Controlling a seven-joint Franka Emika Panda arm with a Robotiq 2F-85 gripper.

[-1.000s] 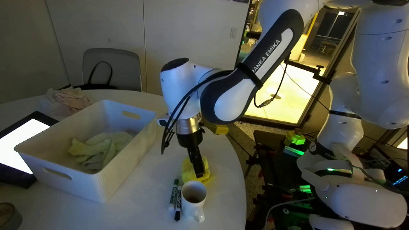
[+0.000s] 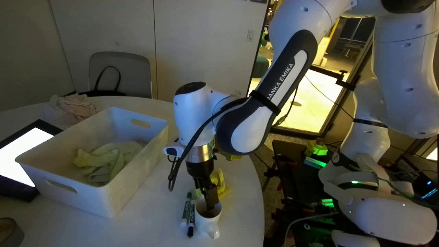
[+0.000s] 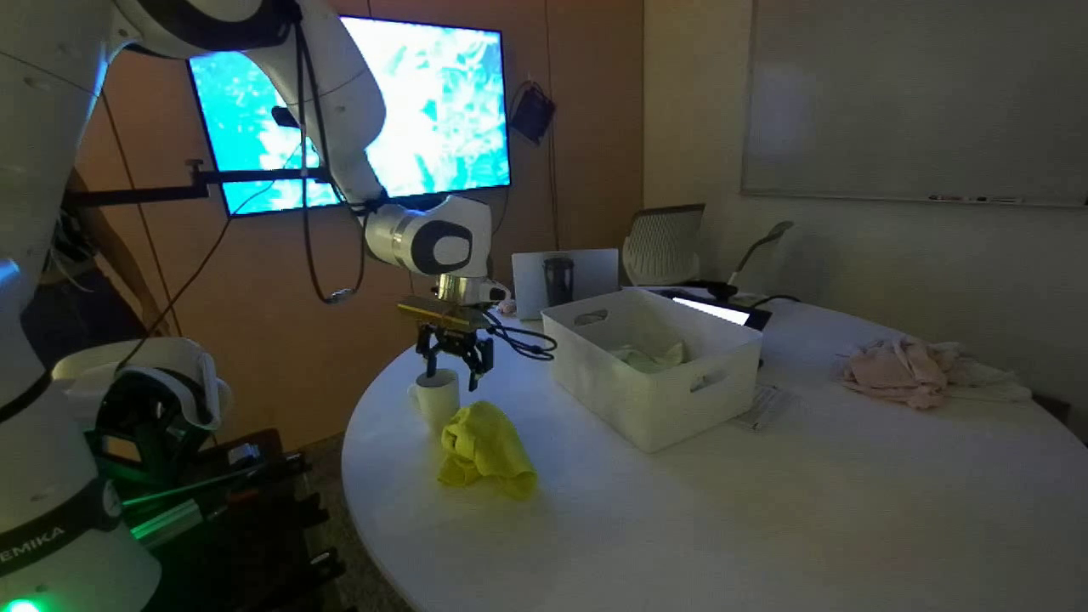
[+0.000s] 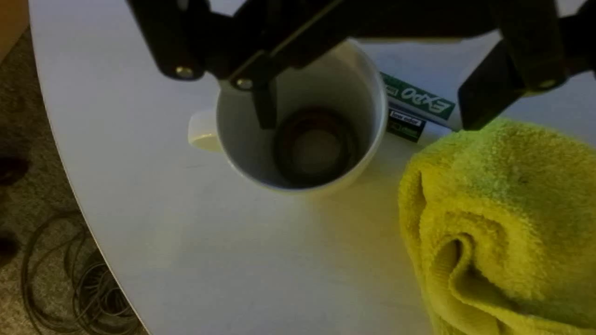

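A white mug [image 2: 208,216] stands upright on the round table, its inside visible from above in the wrist view. Open, and with its fingers pointing down, my gripper [image 3: 453,372] is at the mug's rim. One finger [image 4: 266,111] appears over or just inside the mug's mouth. The other finger [image 4: 483,103] is outside, above two markers [image 4: 416,111] that lie beside the mug. Whether either touches the mug, I cannot tell. A crumpled yellow cloth [image 3: 484,449] lies close to the mug.
A large white bin [image 3: 653,398] holding a pale cloth [image 2: 109,158] stands on the table. Near it are a lit screen [image 2: 20,152] and a pinkish cloth [image 3: 898,372]. The table edge [image 4: 84,206] runs close to the mug's handle side.
My gripper has come down and toward the mug, from above the yellow cloth to the mug's mouth. The mug, markers and bin have not moved.
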